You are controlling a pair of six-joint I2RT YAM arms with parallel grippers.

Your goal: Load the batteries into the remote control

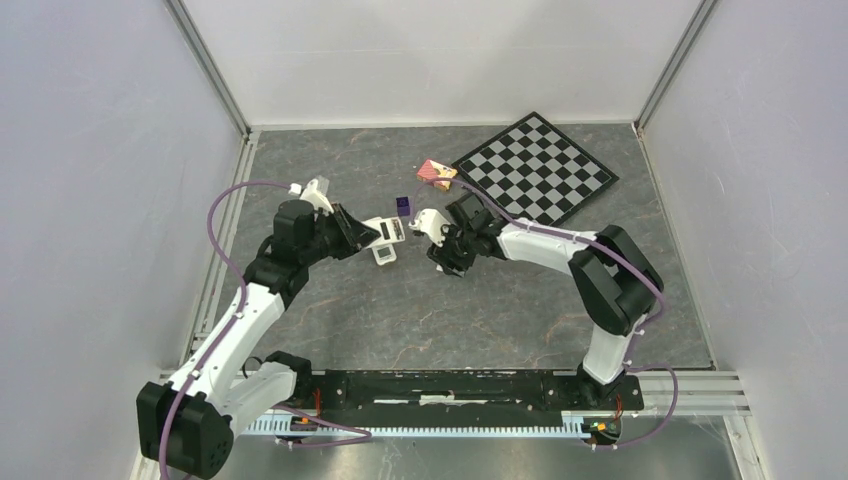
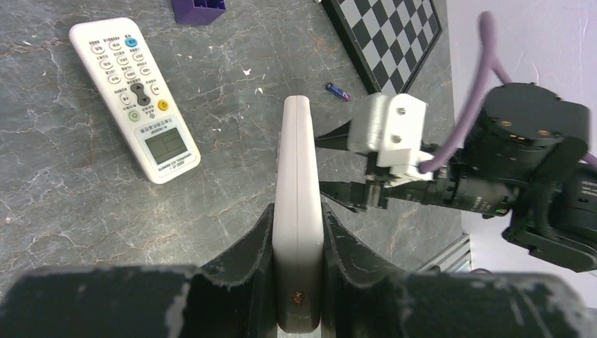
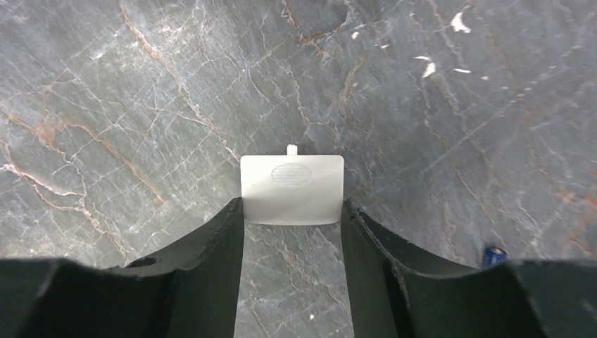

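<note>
A white remote (image 2: 298,211) is gripped in my left gripper, which is shut on it; the left wrist view shows it edge-on. In the top view its battery side (image 1: 391,230) faces up, with dark slots. My right gripper has its fingers spread about as wide as a small white battery cover (image 3: 292,190). The cover's side edges meet the fingertips, but whether they clamp it cannot be told. A blue battery (image 3: 495,255) lies on the table at the lower right of the right wrist view, and also shows in the left wrist view (image 2: 338,91).
A second white remote (image 2: 134,98) lies buttons up, below the held one. Behind are a purple box (image 1: 403,206), a red-and-yellow box (image 1: 437,173) and a checkered board (image 1: 535,168). The front of the table is clear.
</note>
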